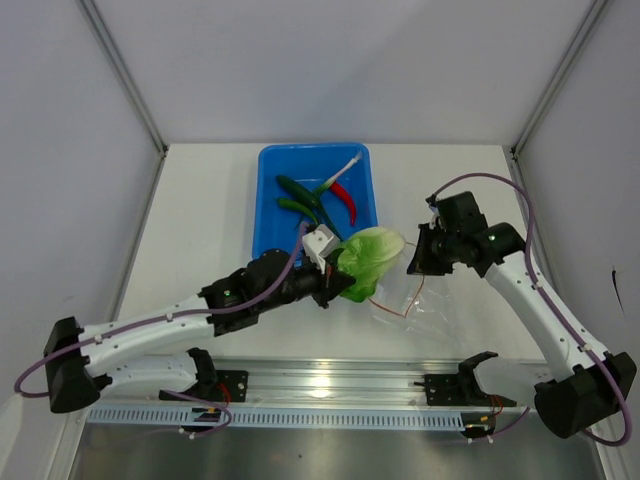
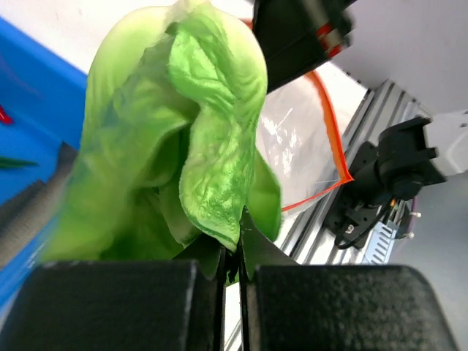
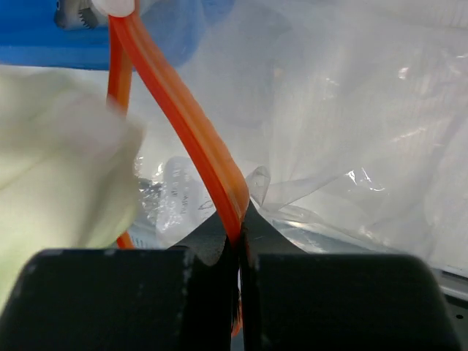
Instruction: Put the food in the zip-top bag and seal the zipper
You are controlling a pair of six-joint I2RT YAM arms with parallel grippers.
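Observation:
My left gripper [image 1: 330, 272] is shut on a leafy green lettuce [image 1: 368, 255], which fills much of the left wrist view [image 2: 183, 139]. The lettuce is held up left of the clear zip bag [image 1: 420, 310], near its orange-rimmed mouth. My right gripper [image 1: 425, 255] is shut on that orange zipper strip [image 3: 179, 117]; the bag's plastic [image 3: 351, 124] hangs from it. In the right wrist view the pale end of the lettuce sits at the left, just beside the strip.
A blue tray [image 1: 275, 200] behind holds green peppers or cucumbers, a red chili and a white-stemmed vegetable. The white table [image 1: 200, 210] is clear at left and behind the right arm.

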